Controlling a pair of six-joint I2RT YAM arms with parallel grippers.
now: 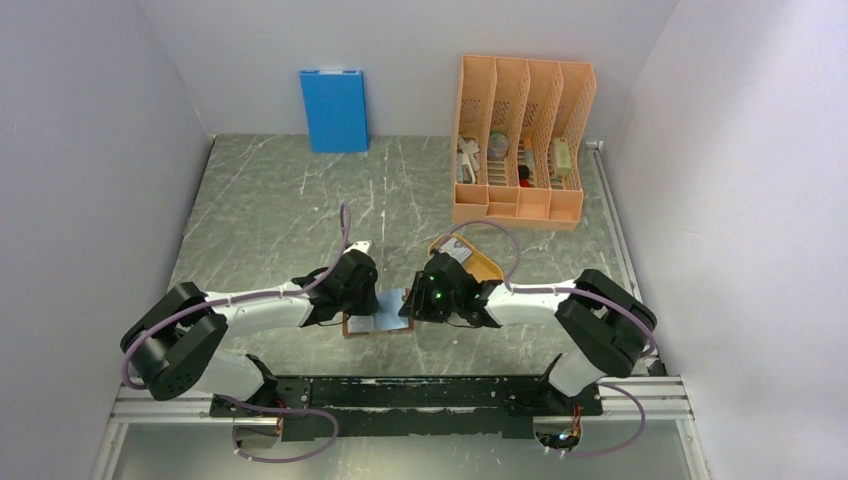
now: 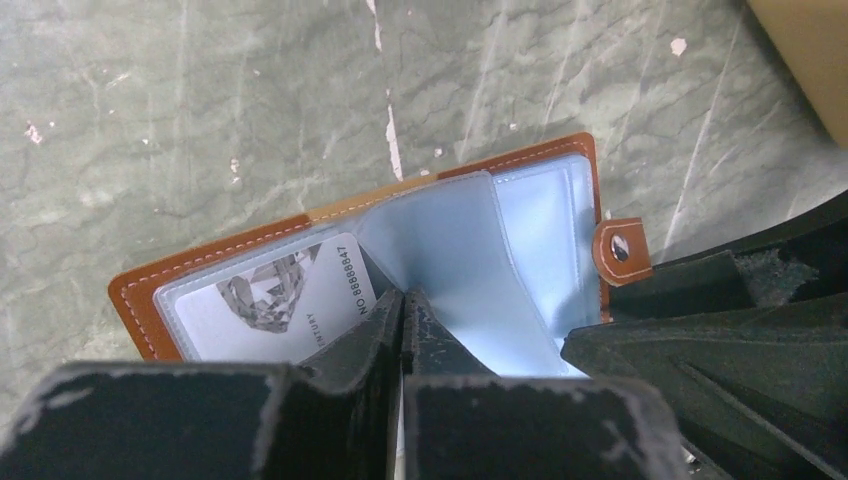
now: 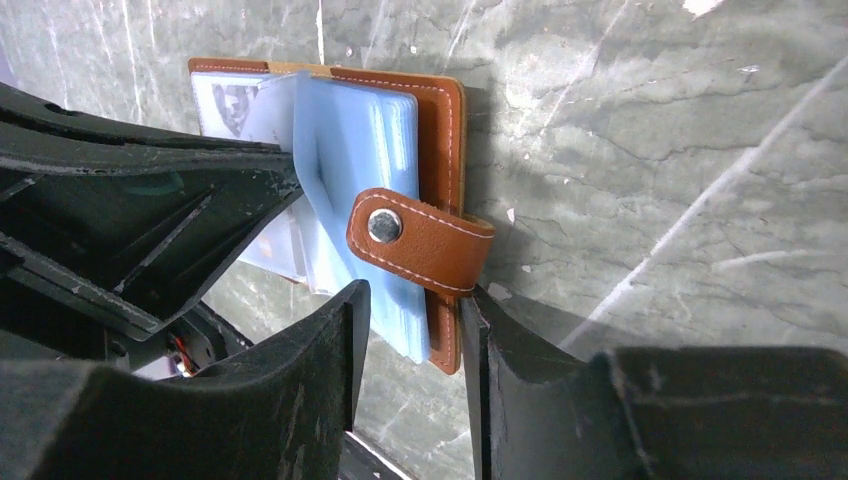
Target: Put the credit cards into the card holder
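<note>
The brown card holder [image 1: 385, 326] lies open on the table between my grippers, its clear sleeves fanned out. A white card [image 2: 275, 305] with a diamond picture shows under a sleeve at its left. My left gripper is shut on a clear sleeve near the middle. My right gripper is part open at the holder's right edge, fingers either side of the sleeves' edge and cover by the snap strap [image 3: 420, 240]. In the top view an orange tray [image 1: 480, 268] with cards stands behind the right gripper.
A peach organiser [image 1: 520, 205] with assorted items stands at back right, and a blue box [image 1: 334, 110] at back middle. The table's back left is clear.
</note>
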